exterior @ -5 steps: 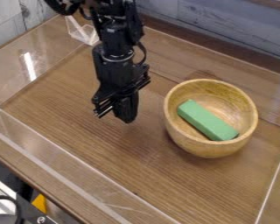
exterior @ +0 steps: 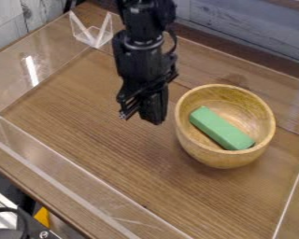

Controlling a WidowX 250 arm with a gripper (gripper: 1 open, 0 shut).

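Note:
My black gripper (exterior: pixel 149 108) hangs over the middle of the wooden table, pointing down, just left of a light wooden bowl (exterior: pixel 250 105). It looks shut, with nothing visible between its fingers. A green rectangular block (exterior: pixel 220 128) lies inside the bowl, tilted along a diagonal from upper left to lower right.
The wooden table (exterior: pixel 83 145) is bare to the left and front of the bowl. A clear plastic piece (exterior: pixel 92 31) sits at the back left. A panelled wall runs along the back, and cables lie beyond the table's lower-left edge.
My gripper has moved to the right, closer to the bowl. The bowl and green block have not moved.

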